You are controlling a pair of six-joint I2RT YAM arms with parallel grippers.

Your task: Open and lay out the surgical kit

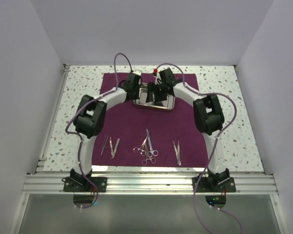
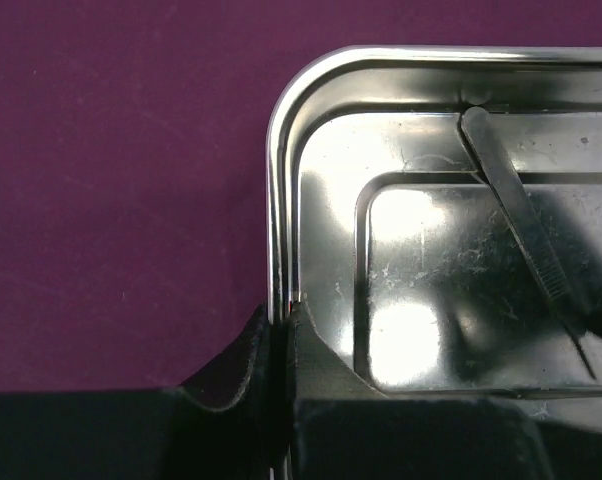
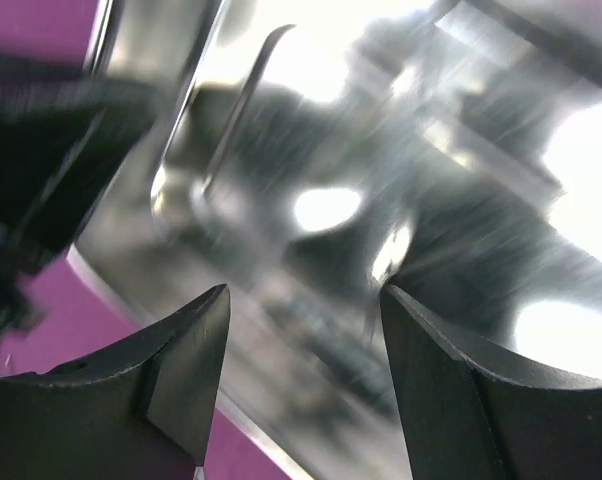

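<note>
The steel tray (image 1: pixel 143 95) rests on the purple cloth towards the back. My left gripper is shut on the tray's left rim, one finger on each side of that wall. Inside the tray lies a slim metal instrument (image 2: pixel 516 205), slanting away from a corner, its far end partly in shadow. Over the tray's middle, my right gripper stands part open, with nothing seen held between its fingers. A blurred instrument (image 3: pixel 326 345) shows on the tray floor beyond its fingertips in the right wrist view. The right arm hides part of the tray from above.
Near the cloth's front edge lie slim instruments (image 1: pixel 115 147) at left, several ring-handled instruments (image 1: pixel 149 144) in the centre, and slim ones (image 1: pixel 178 153) at right. The purple cloth (image 1: pixel 124 122) between them and the tray is bare. Both grippers are close together.
</note>
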